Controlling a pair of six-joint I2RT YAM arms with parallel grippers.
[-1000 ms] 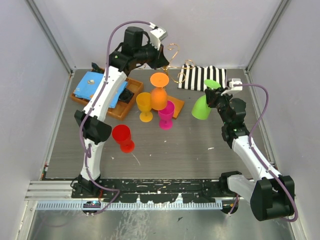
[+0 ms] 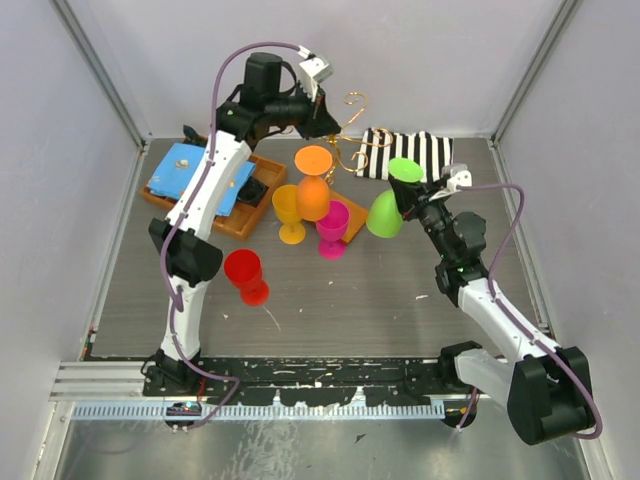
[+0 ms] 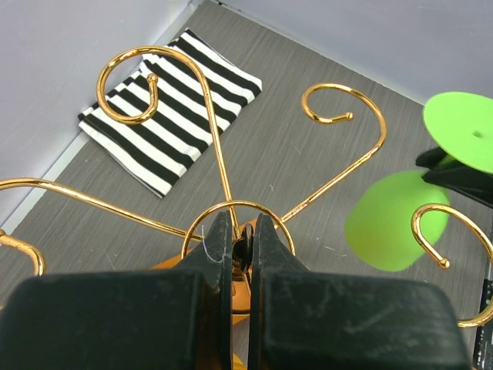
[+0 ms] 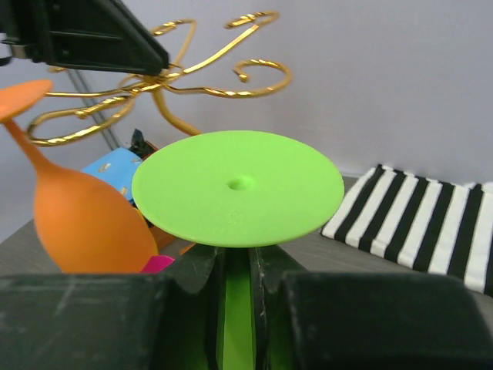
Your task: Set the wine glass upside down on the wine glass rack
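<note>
The golden wine glass rack [image 2: 350, 140] stands at the back centre, and my left gripper is shut on the ring at its top. From one hook on the near side hangs an orange glass [image 2: 315, 197], upside down. Right of the rack, the green wine glass [image 2: 385, 215] is held upside down in the air, base up and bowl down. My right gripper [image 2: 402, 193] is shut on its stem, just beneath the round green base [image 4: 239, 189]. In the left wrist view, an empty curled hook [image 3: 435, 239] appears in front of the green bowl [image 3: 397, 221].
Yellow [image 2: 287, 207], magenta [image 2: 333, 228] and red [image 2: 247, 274] glasses stand left and front of the rack. A striped cloth [image 2: 430, 150] lies behind the green glass. A wooden tray [image 2: 235, 222] with blue items is at left. The front-centre table is clear.
The green glass and my right gripper have moved left, closer to the rack. Earlier, the rack turned slightly and the orange glass shifted a little left. My left gripper keeps hold of the top.
</note>
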